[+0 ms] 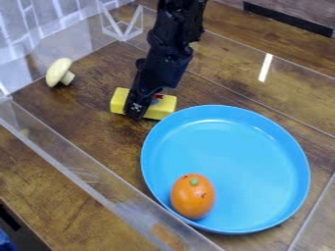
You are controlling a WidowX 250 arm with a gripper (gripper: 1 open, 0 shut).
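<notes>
A black gripper [144,94] reaches down from the top of the view onto a yellow block [163,109] lying on the dark wooden table, with its fingers over and against the block's middle. Whether the fingers are closed on the block is hard to make out. Just right and below sits a blue plate [242,170] with an orange tomato-like object [193,195] near its lower left.
A pale mushroom-shaped object [61,72] lies at the upper left. A clear rail [78,169] runs diagonally along the lower left. Bare wood [262,64] fills the upper right.
</notes>
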